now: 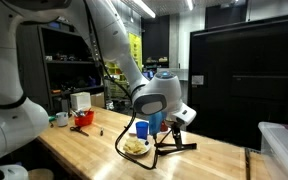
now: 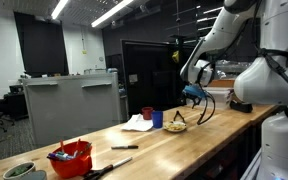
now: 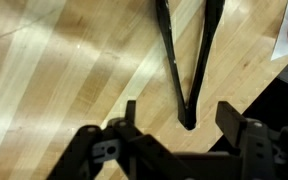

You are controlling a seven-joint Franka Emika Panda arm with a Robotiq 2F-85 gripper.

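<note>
Black tongs lie on the wooden table, seen in the wrist view as two long arms point(image 3: 174, 52) meeting at the lower end. My gripper is open above that joined end, its fingers on either side and nothing visibly held. From exterior view 1, the gripper point(image 1: 168, 142) points down just over the tongs point(image 1: 184, 147). Whether the fingers touch them cannot be told. Beside the gripper are a plate of yellowish food point(image 1: 135, 147) and a blue cup point(image 1: 142, 129).
A red cup point(image 2: 147, 112) and white paper or cloth point(image 2: 134, 124) lie near the plate. A red container point(image 2: 71, 158) with utensils stands farther along the table. A pale bin point(image 1: 285, 145) sits at the right. Clear tabletop point(image 1: 214, 158) lies right of the tongs.
</note>
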